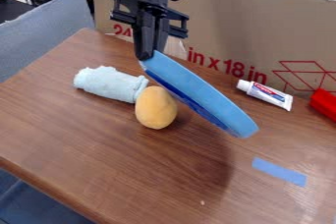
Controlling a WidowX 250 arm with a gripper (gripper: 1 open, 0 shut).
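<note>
My black gripper (147, 51) is shut at the upper middle, gripping the rim of a blue plate-like disc (203, 100), which hangs tilted steeply down to the right over the table. A yellow-orange rounded object (155, 110) sits on the wooden table just left of the disc. A rolled light-blue cloth (112, 83) lies to its left. The disc's shadow falls on the table below it.
A white toothpaste tube (265, 94) and a red cylinder (324, 104) lie at the right. A strip of blue tape (278, 172) is on the table (118, 169). A cardboard panel (262, 31) stands behind. The front of the table is clear.
</note>
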